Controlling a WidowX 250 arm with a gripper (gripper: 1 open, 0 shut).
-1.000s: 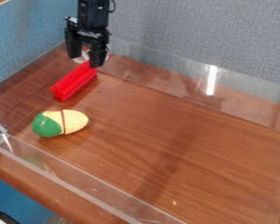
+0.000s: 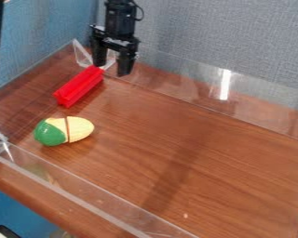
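The black gripper (image 2: pixel 113 59) hangs high at the back left, its fingers apart and pointing down, above and a little to the right of the far end of a red block (image 2: pixel 78 86). The block lies lengthwise on the wooden floor near the back left corner. Closer to the front sits an oval toy (image 2: pixel 64 130), green at one end and pale yellow at the other with a thin red band.
Clear plastic walls edge the wooden floor (image 2: pixel 201 177). Grey and blue padded walls stand behind. The centre and right of the floor are bare.
The gripper has shifted to the right from its place over the block's far end. The block and the toy stay where they were.
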